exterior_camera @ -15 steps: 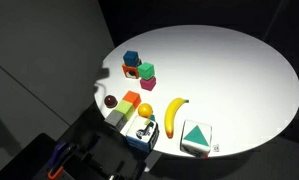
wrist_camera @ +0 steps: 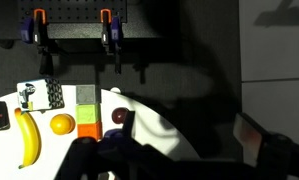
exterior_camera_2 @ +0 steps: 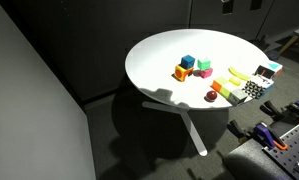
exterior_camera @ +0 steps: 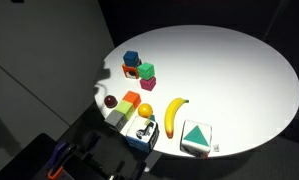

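Note:
My gripper is open, its two dark fingers wide apart at the bottom of the wrist view with nothing between them. Their tips also show at the top edge of exterior view 2, high above the table. On the round white table point(exterior_camera: 224, 75) lie a yellow banana point(exterior_camera: 171, 118), an orange ball point(exterior_camera: 145, 110) and a dark red ball point(exterior_camera: 110, 101). A row of grey, green and orange blocks point(exterior_camera: 124, 111) sits near the edge. Farther back, a blue block point(exterior_camera: 131, 58) rests on an orange one, and a green block point(exterior_camera: 146, 71) on a pink one.
A patterned box point(exterior_camera: 143, 133) and a box with a teal triangle point(exterior_camera: 196, 137) stand at the table edge. Clamps point(wrist_camera: 111, 32) line a dark rail beside the table. The table's far side is bare.
A small dark tip now shows at the top left edge of exterior view 1, where none was before. The objects on the table have not moved.

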